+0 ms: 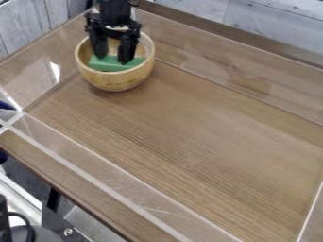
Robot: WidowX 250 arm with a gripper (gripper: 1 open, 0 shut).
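A wooden bowl (116, 79) sits at the upper left of the table, with a green object (121, 64) inside it. The black gripper (111, 53) reaches down into the bowl from the top of the view, over the green object. Its fingers look apart; whether they touch the green object is hard to tell.
The wooden table (202, 142) is bare to the right and in front of the bowl. A pale wall runs along the back. Dark robot hardware and cables are at the lower left edge.
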